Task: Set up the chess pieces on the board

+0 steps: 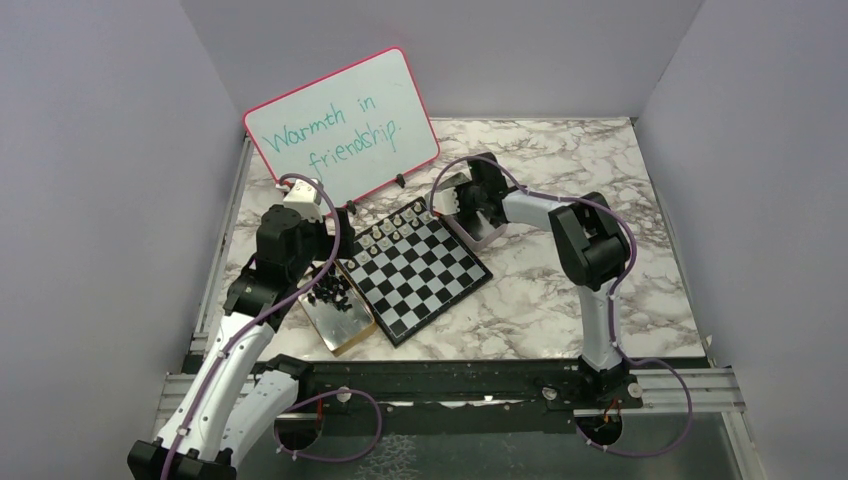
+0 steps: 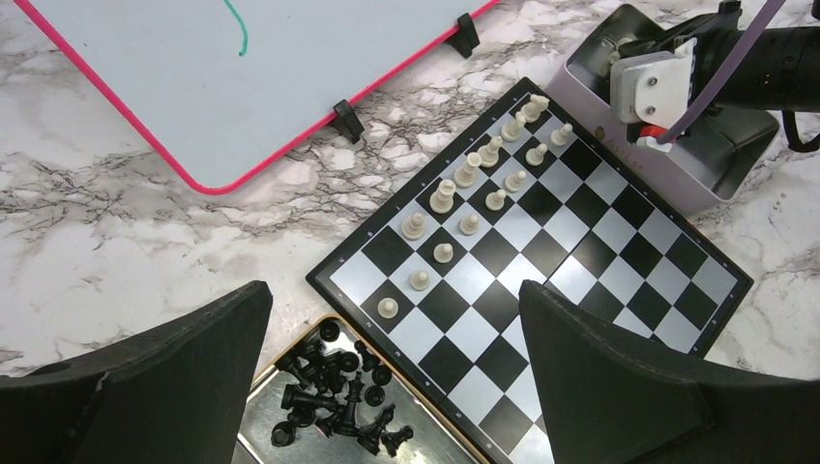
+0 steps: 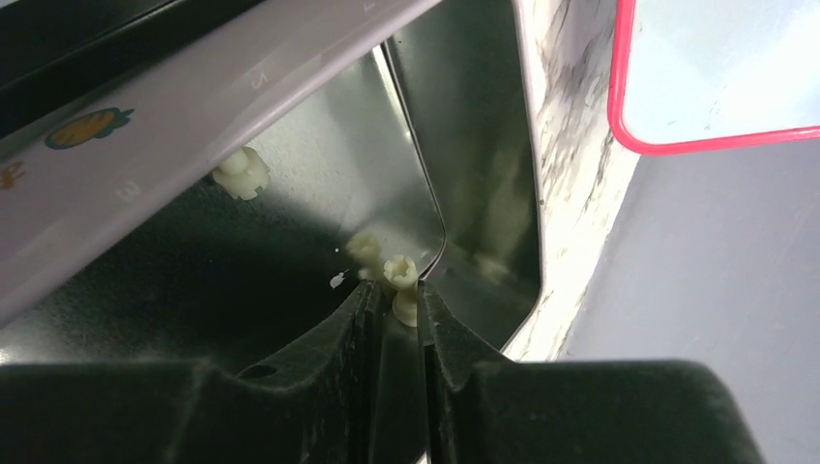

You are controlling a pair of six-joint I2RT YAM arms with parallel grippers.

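The chessboard (image 1: pixel 420 285) carries rows of white pieces along its upper-left side; in the left wrist view these white pieces (image 2: pixel 441 199) stand upright. Black pieces (image 2: pixel 353 396) lie jumbled in a metal tray (image 1: pixel 338 325) beside the board. My left gripper hangs open over board and tray, empty. My right gripper is down inside the lilac box (image 2: pixel 667 174), its fingers close around a small white piece (image 3: pixel 400 273); whether they grip it is unclear. Another white piece (image 3: pixel 242 174) lies on the box floor.
A whiteboard (image 1: pixel 345 125) with green writing stands behind the chessboard. Marble tabletop (image 1: pixel 570 320) is clear to the right and front right of the board.
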